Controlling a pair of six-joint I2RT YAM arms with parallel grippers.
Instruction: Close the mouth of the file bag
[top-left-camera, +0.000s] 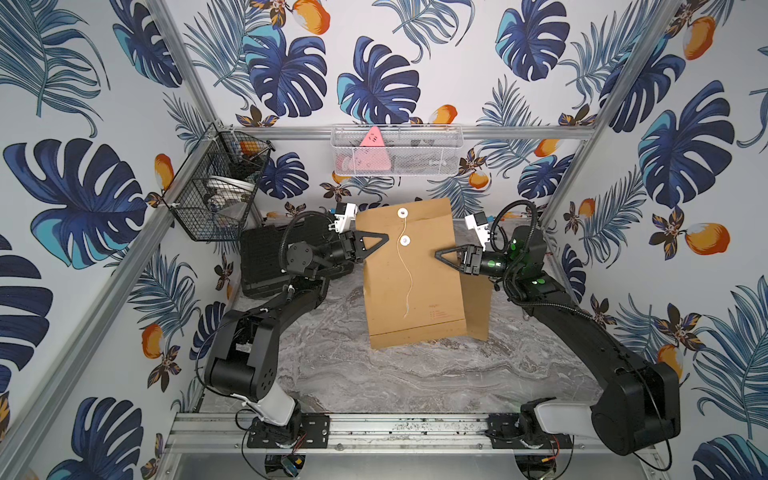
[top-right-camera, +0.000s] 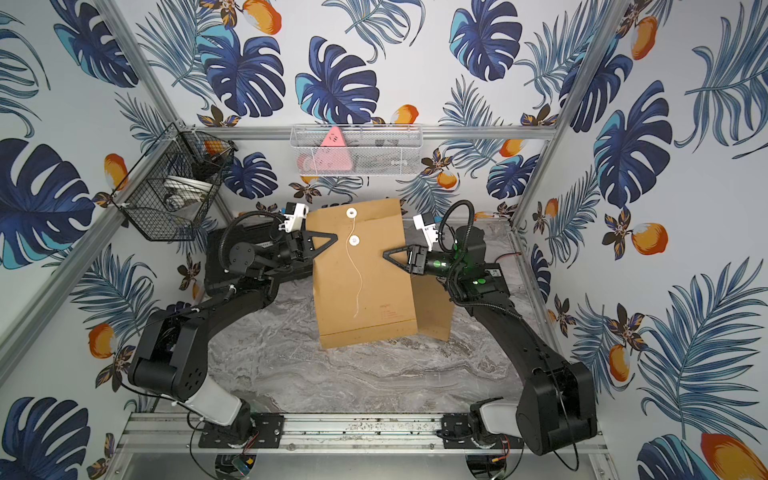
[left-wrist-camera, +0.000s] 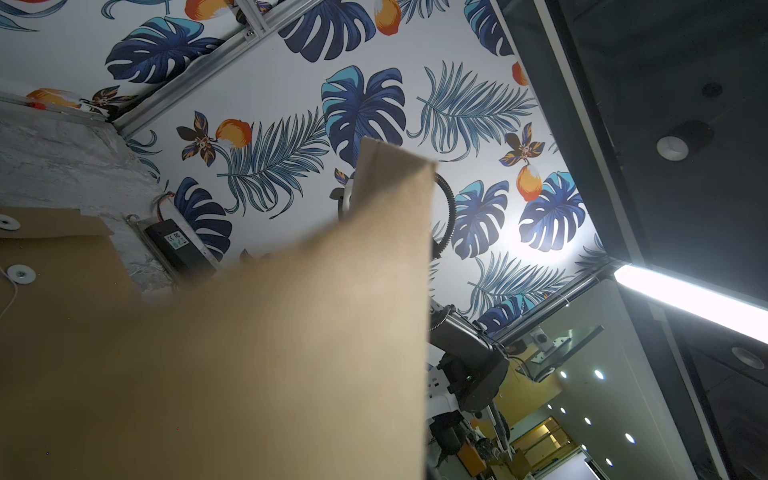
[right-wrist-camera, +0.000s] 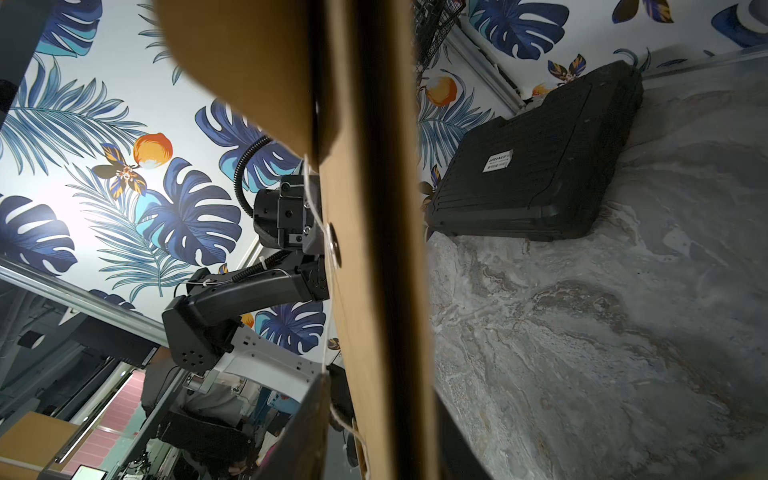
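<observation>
A kraft file bag (top-left-camera: 424, 288) is held upright between the arms, its two white buttons (top-left-camera: 405, 240) one above the other near the top, a loose string hanging below them. My left gripper (top-left-camera: 372, 241) is shut on the bag's left side near the top. My right gripper (top-left-camera: 448, 254) is at the bag's right side, lower, with the edge between its fingers. A second brown sheet (top-left-camera: 478, 312) shows behind, at the right.
A black case (top-left-camera: 260, 264) lies at the back left. A black wire basket (top-left-camera: 216, 192) and a white wire basket (top-left-camera: 432, 152) hang on the rails. The marble table's front (top-left-camera: 400, 380) is clear.
</observation>
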